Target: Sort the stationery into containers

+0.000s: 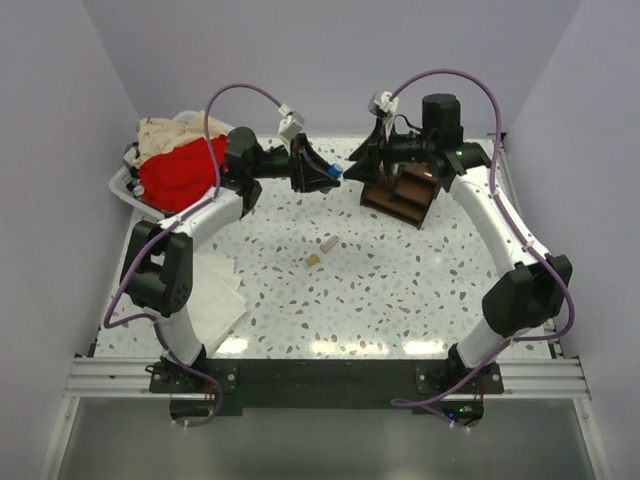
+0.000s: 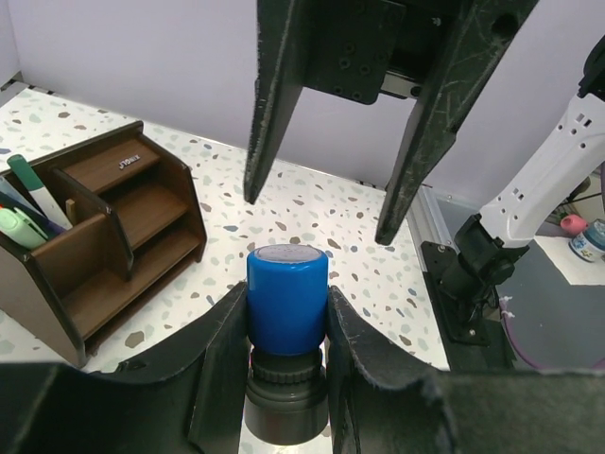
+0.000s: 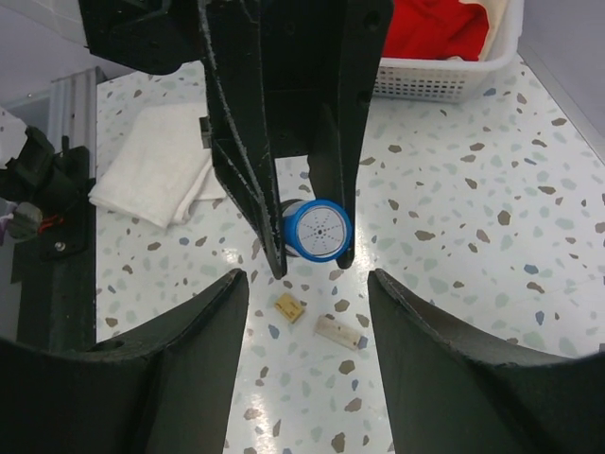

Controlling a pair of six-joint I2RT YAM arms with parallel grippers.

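My left gripper [image 1: 322,175] is shut on a cylindrical item with a blue end [image 2: 286,293] and dark body, held up over the table's middle. My right gripper [image 1: 360,172] is open, facing it from the right; in the right wrist view the blue end [image 3: 318,230] shows between the left fingers, a little beyond my open fingers. The dark wooden organizer [image 2: 132,236] stands at the back right, holding pens [image 2: 33,184]. A yellow block [image 1: 313,260] and a pale eraser-like block [image 1: 329,244] lie on the speckled table.
A white basket with red and beige cloth sits at the back left. White cloths [image 1: 215,300] lie at the front left. The front middle of the table is clear.
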